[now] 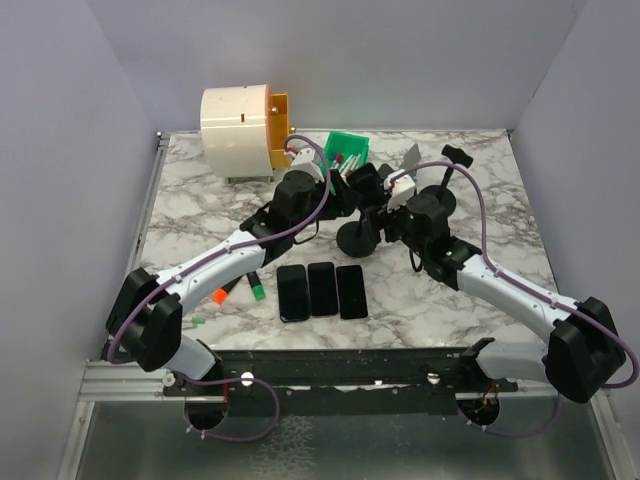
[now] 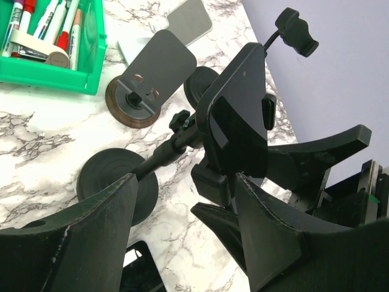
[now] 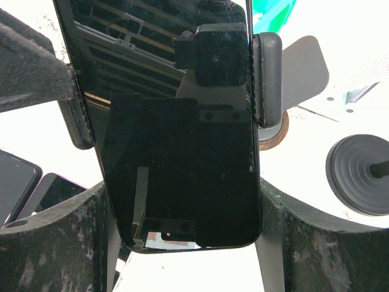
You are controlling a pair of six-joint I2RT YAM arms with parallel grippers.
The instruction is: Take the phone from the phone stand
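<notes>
A black phone (image 3: 176, 170) sits upright in the holder of the phone stand (image 2: 170, 149), whose round base (image 1: 356, 238) stands mid-table. My right gripper (image 1: 390, 210) is shut on the phone, which fills the middle of the right wrist view. My left gripper is just left of the phone, its fingers apart, near the holder with nothing clearly between them.
Other stands (image 1: 445, 200) stand at the back right, a green tray of markers (image 1: 348, 142) behind, a white drum (image 1: 235, 130) at back left. Several phones (image 1: 351, 292) and pens lie in front.
</notes>
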